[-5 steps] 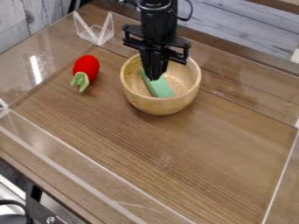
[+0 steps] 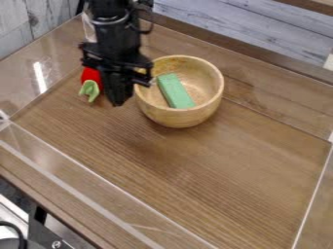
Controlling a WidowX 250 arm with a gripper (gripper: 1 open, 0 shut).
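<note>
My black gripper (image 2: 115,89) hangs at the upper left, just left of a wooden bowl (image 2: 204,107) and beside a red object with a green top (image 2: 90,88), which it partly hides. Whether its fingers are open or shut is hard to make out. A green block (image 2: 173,91) lies inside the bowl.
The wooden table (image 2: 182,185) is clear in front and to the right. A clear plastic object at the upper left is mostly hidden behind the arm. The table's edge runs along the lower left.
My gripper has moved left and toward the front, from above the bowl to beside the red object. The green block in the bowl is now fully visible.
</note>
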